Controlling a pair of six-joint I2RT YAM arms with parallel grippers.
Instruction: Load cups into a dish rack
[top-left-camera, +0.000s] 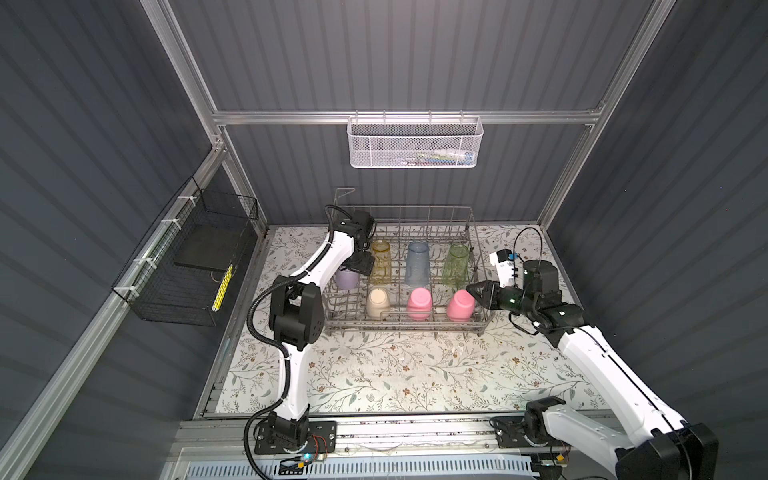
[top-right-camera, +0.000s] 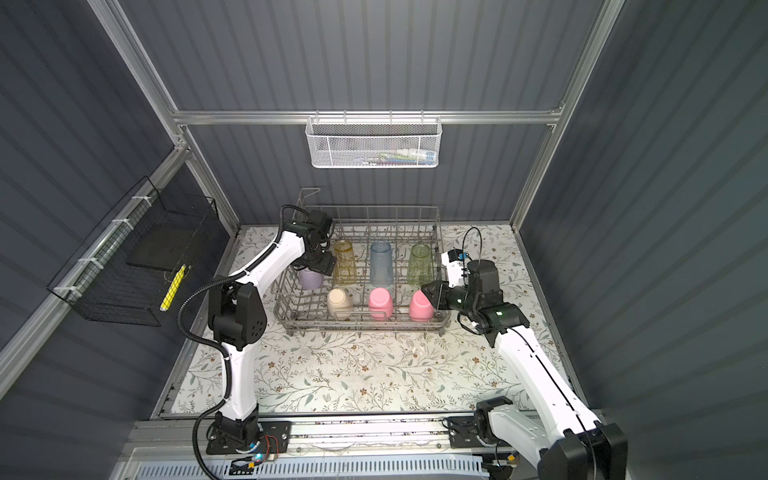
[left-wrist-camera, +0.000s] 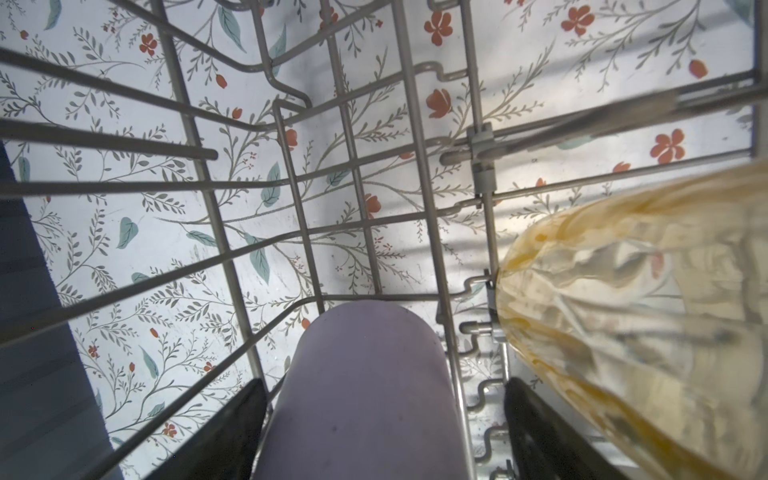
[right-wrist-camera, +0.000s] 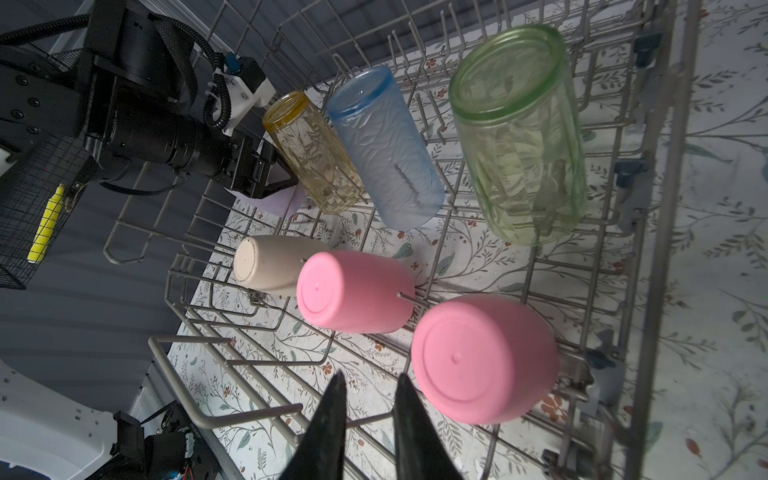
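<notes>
A steel dish rack (top-left-camera: 400, 208) holds upturned yellow (top-left-camera: 381, 260), blue (top-left-camera: 417, 264) and green (top-left-camera: 456, 264) glasses behind cream (top-left-camera: 377, 304), pink (top-left-camera: 420, 304) and right pink (top-left-camera: 461, 305) cups. A lilac cup (left-wrist-camera: 360, 392) sits at the rack's left. My left gripper is around this cup, fingertips dark and blurred on either side; whether they touch it I cannot tell. My right gripper is part open with nothing between its fingers, beside the right pink cup above the rack's front right.
A black wire basket (top-left-camera: 200, 264) hangs on the left wall, and a white mesh basket (top-left-camera: 414, 140) hangs at the back. The patterned counter (top-left-camera: 384, 372) is clear in front of the rack.
</notes>
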